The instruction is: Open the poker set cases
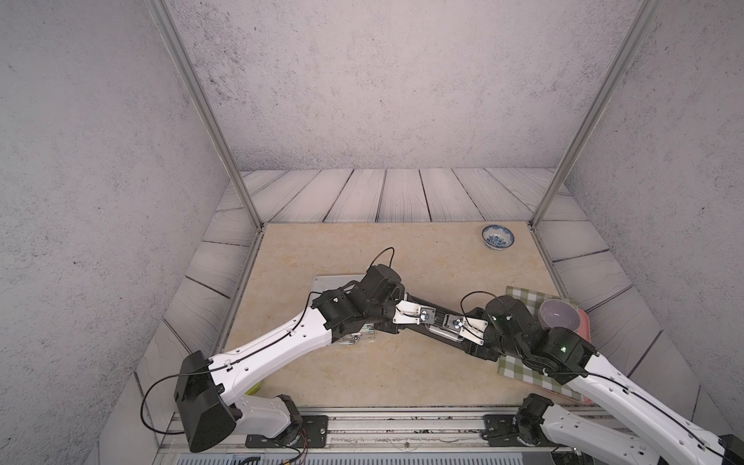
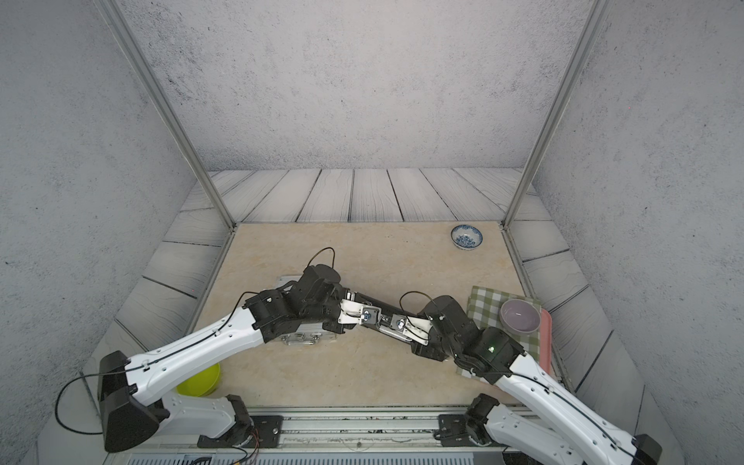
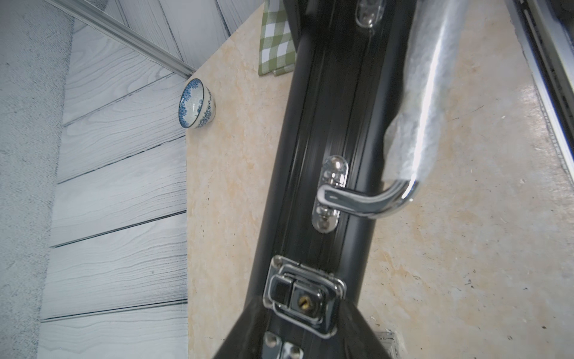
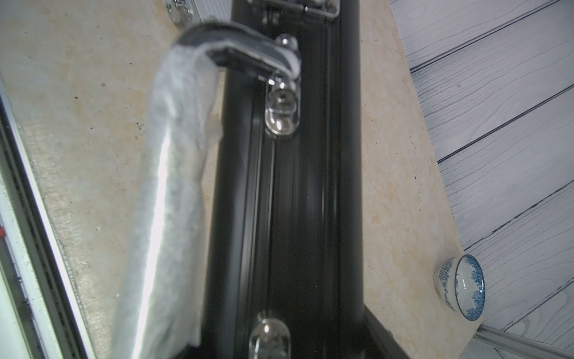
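A black case point(image 3: 323, 95) with chrome hardware lies across the middle of the table, long side facing up, under both arms. Its handle point(image 3: 424, 107) is wrapped in translucent film. A latch with a keyhole point(image 3: 302, 305) sits just in front of my left gripper, whose blurred fingertips stand apart at the bottom of the left wrist view. My right gripper point(image 1: 472, 333) is over the other end of the case; the right wrist view shows the handle point(image 4: 167, 179) close up, but not clearly that gripper's fingers. A silver case point(image 2: 290, 280) is partly hidden behind the left arm.
A blue-patterned bowl point(image 1: 497, 237) stands at the back right. A checked cloth point(image 2: 484, 302) with a purple bowl point(image 2: 520, 316) and a pink item point(image 2: 545, 345) is at the right. A green bowl point(image 2: 200, 378) is at the front left. The back middle is clear.
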